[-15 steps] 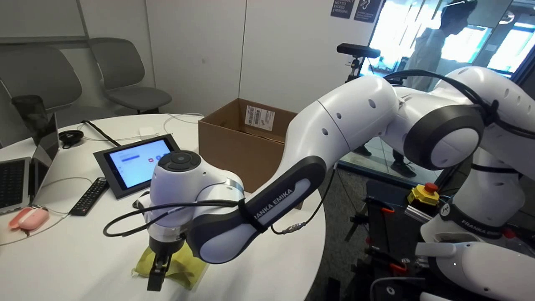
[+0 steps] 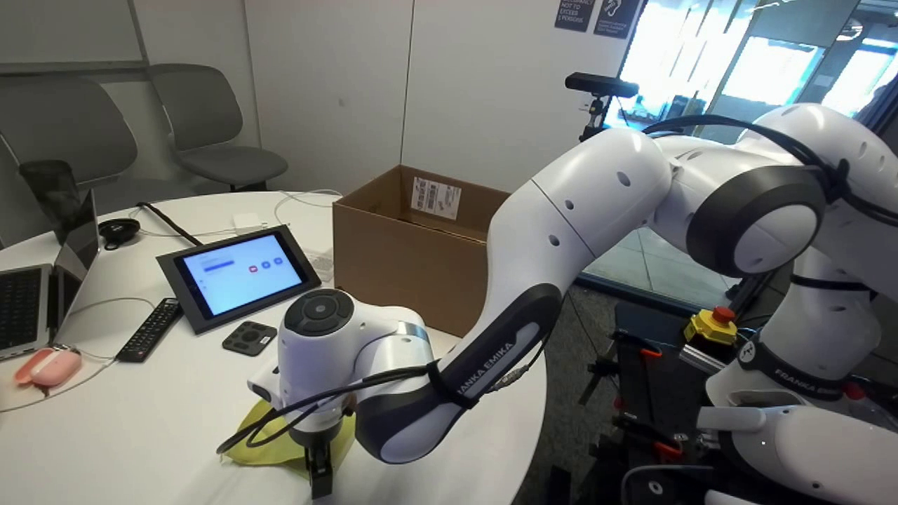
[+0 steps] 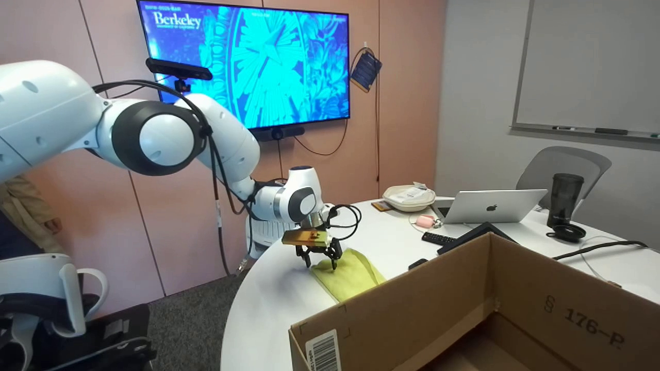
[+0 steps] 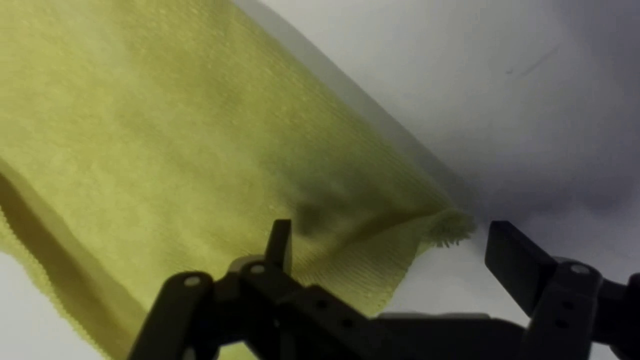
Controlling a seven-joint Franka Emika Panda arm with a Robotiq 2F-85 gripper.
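Note:
A yellow-green cloth (image 4: 180, 120) lies on the white table, and in the wrist view its frayed corner reaches in between my spread fingers. My gripper is open: the left finger stands over the cloth, the right one over bare table just past the corner. Exterior view 2 has the gripper (image 3: 319, 259) low at the far end of the cloth (image 3: 349, 278). From exterior view 1 the arm covers much of the cloth (image 2: 261, 450), and the gripper (image 2: 320, 480) points down at its front side. Whether the fingertips touch the table, I cannot tell.
An open cardboard box (image 2: 412, 261) stands behind the arm. Beyond the cloth lie a tablet display (image 2: 244, 269), a remote (image 2: 150, 330), a small black controller (image 2: 250, 337), a pink case (image 2: 50, 367) and a laptop (image 2: 25, 311). Table front left is clear.
My gripper has come down and shifted to the right in exterior view 1, towards the cloth's right-hand side. The cloth appears to lie in the same place. A person behind the glass is gone.

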